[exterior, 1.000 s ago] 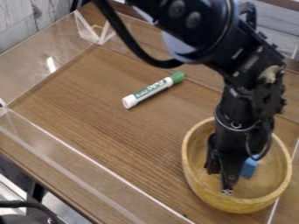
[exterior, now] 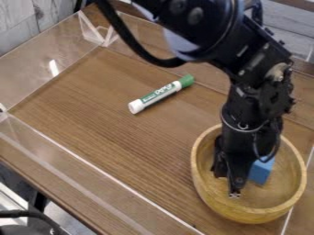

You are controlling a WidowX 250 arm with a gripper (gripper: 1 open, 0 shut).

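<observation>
A yellow-tan bowl [exterior: 251,207] stands at the lower right of the table. The black gripper [exterior: 233,181] reaches down into it, its fingertips low inside the bowl, and looks shut; nothing shows clearly between its fingers. A blue block [exterior: 262,173] lies in the bowl to the right of the gripper, partly hidden behind it. Whether the fingers touch the block is hard to tell.
A green and white tube [exterior: 161,95] lies on the wooden table [exterior: 98,119] behind and left of the bowl. The left and middle of the table are clear except for the green and white tube, bordered by transparent walls. A dark cable crosses the lower left corner.
The gripper has shifted very slightly within the bowl over the last second; the bowl and the tube look unmoved.
</observation>
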